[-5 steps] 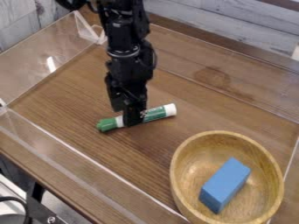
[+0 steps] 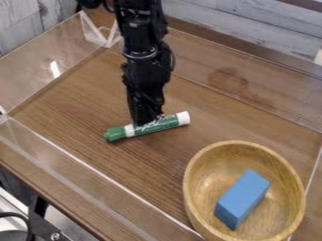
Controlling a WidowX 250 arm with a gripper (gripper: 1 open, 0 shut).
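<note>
The black gripper (image 2: 145,117) reaches down from the top of the view to just over a green-and-white cylindrical object (image 2: 126,132), which lies at a slant on the wooden table (image 2: 75,179). The gripper looks shut. Its tips are at or just behind the cylinder's white part; whether they touch it is unclear.
A round tan bowl (image 2: 202,213) with a blue block (image 2: 244,197) in it stands at the front right. The table is clear to the left and at the back right.
The gripper and arm have shifted slightly to the right and back since a second ago. The cylinder and bowl look unmoved.
</note>
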